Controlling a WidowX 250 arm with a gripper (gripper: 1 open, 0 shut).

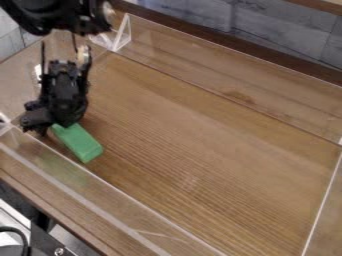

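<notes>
A green block (pixel 79 142) lies at the left side of the wooden table, near the clear plastic wall along its front edge. My dark gripper (pixel 51 128) is down at the block's upper left end, partly covering it. Whether its fingers are shut on the block or open around it cannot be told.
A white wire-like holder (pixel 115 32) stands at the back left. A grey wall runs behind the table at the upper right. The middle and right of the table are clear. A dark cable lies off the table at the lower left.
</notes>
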